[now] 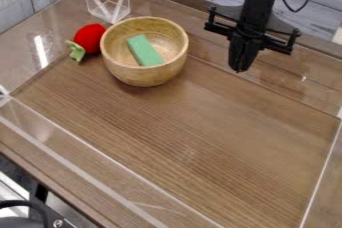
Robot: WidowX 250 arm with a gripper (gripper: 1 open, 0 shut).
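Observation:
My black gripper (251, 42) hangs over the back right of the wooden table, its fingers spread apart a little, with nothing visible between them. To its left, a round wooden bowl (170, 65) holds a green block (144, 50). A red object with green leaves (88, 39), like a toy strawberry or pepper, lies just left of the bowl.
A clear plastic V-shaped stand (107, 2) stands at the back left, behind the red object. The front and right of the table (201, 152) are bare. A raised edge runs along the back.

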